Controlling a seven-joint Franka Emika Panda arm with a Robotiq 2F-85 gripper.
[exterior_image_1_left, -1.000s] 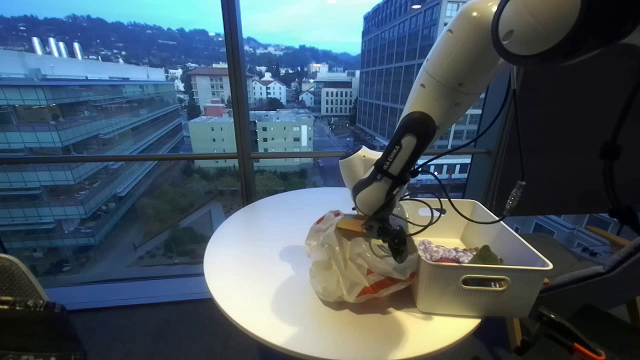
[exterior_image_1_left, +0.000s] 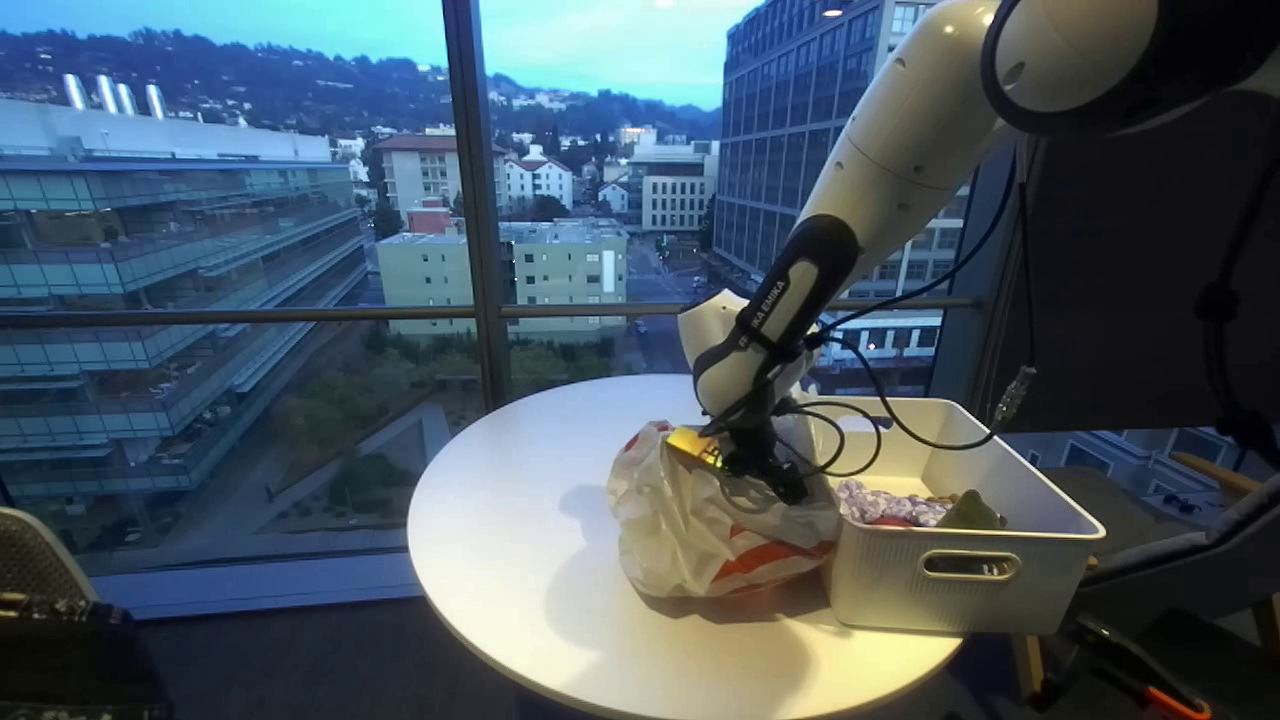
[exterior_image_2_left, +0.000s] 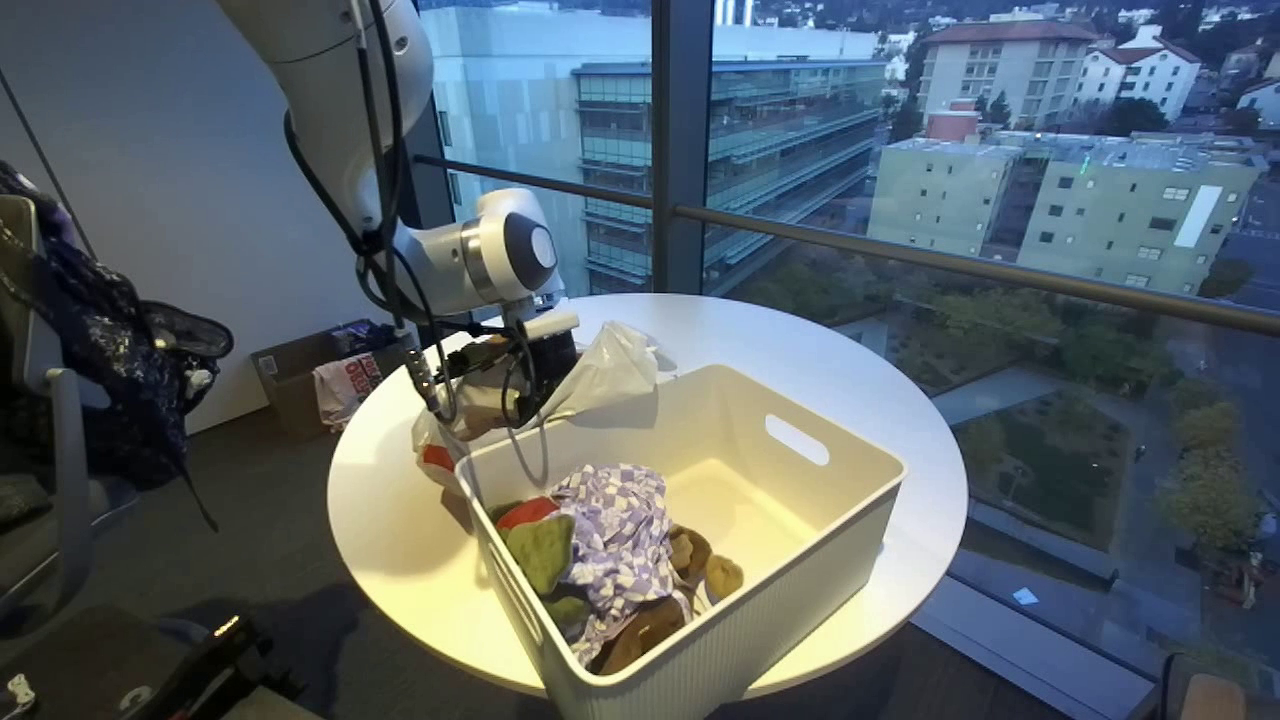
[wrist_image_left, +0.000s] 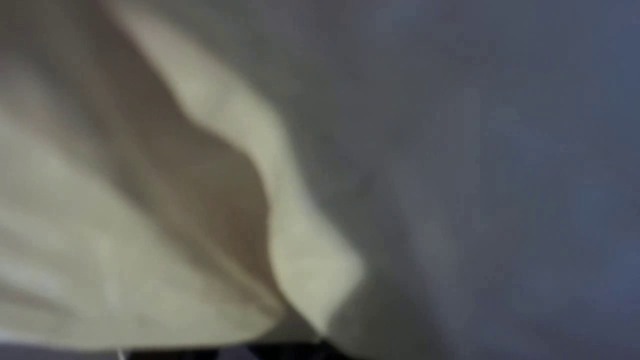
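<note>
A crumpled white plastic bag (exterior_image_1_left: 678, 528) with red-orange print rests on the round table, against one side of the white bin. My gripper (exterior_image_1_left: 728, 466) is at the top of the bag, pushed in among its folds. It is open, but the plastic hides its fingertips. In the second exterior view the bag's plastic (exterior_image_2_left: 609, 372) rises beside the dark gripper body (exterior_image_2_left: 547, 362). Pale, blurred folds of the bag (wrist_image_left: 150, 270) fill the wrist view, and what lies inside the bag cannot be made out.
The white bin (exterior_image_2_left: 720, 642) holds a purple-and-white checked cloth (exterior_image_2_left: 618, 528), a green plush piece (exterior_image_2_left: 540, 552) and some brown and red soft items. Part of its floor is bare. The table (exterior_image_1_left: 516, 504) is clear left of the bag. Cables loop from the arm near the bin's rim.
My wrist and gripper have shifted slightly left and tilted in the first exterior view. The bag's upper folds have moved a little with them. The bin has stayed put.
</note>
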